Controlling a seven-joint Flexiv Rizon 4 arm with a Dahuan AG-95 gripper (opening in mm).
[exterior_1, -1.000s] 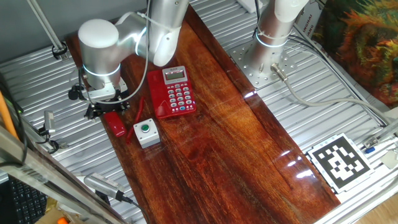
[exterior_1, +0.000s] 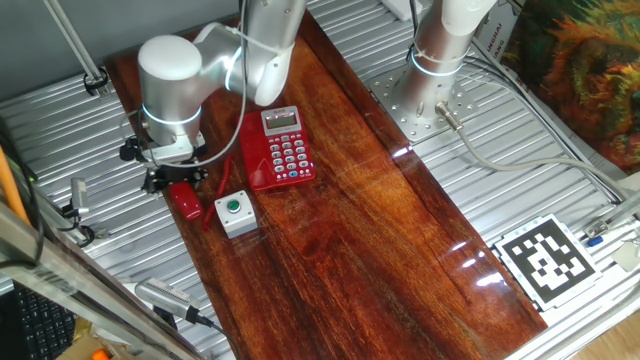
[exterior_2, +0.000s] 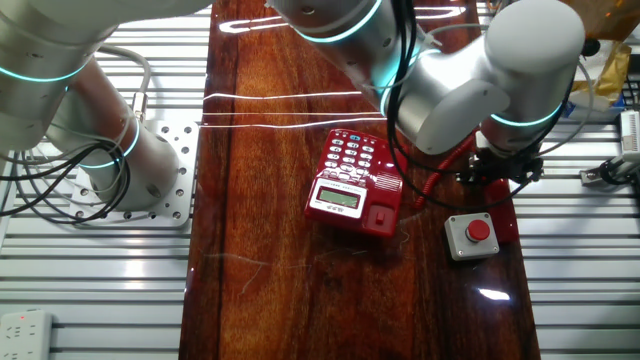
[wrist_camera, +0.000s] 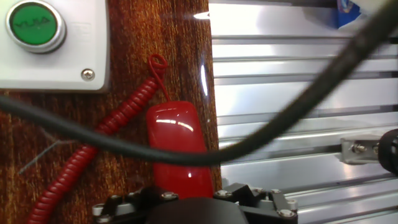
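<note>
My gripper (exterior_1: 172, 180) points down over the far end of the red handset (exterior_1: 185, 200), which lies along the table's edge beside the telephone. In the wrist view the handset (wrist_camera: 177, 134) runs down under the gripper, whose dark finger linkages stand to either side. The fingertips are hidden there, so whether they touch the handset or how far apart they are cannot be told. A coiled red cord (wrist_camera: 93, 140) leads away from the handset. The red telephone base (exterior_1: 276, 150), with keypad and small screen, rests on the wooden table.
Close by the handset stands a white box with a green button (exterior_1: 236, 212); the second exterior view shows a red button (exterior_2: 478, 230) on a separate box. A black cable (wrist_camera: 180, 155) crosses the wrist view. Bare wooden table (exterior_1: 350, 260) spreads toward the marker board (exterior_1: 546, 262).
The arm and gripper have shifted slightly right and lower in exterior view 1. Handset, telephone and button box have stayed in place.
</note>
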